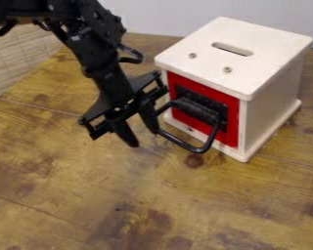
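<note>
The black arm comes down from the top left, its gripper [138, 119] hanging low just left of a white box [270, 73] with a red front [226, 145]. The fingers look parted, one by the box's black handle and the other lower left; whether anything is between them is unclear. The black U-shaped handle [198, 146] juts out from a dark slotted piece in the red front, low and to the right of the gripper.
The wooden table [81, 205] is bare in the foreground and to the left. A woven mat [16, 63] lies at the far left. A pale wall stands behind the box.
</note>
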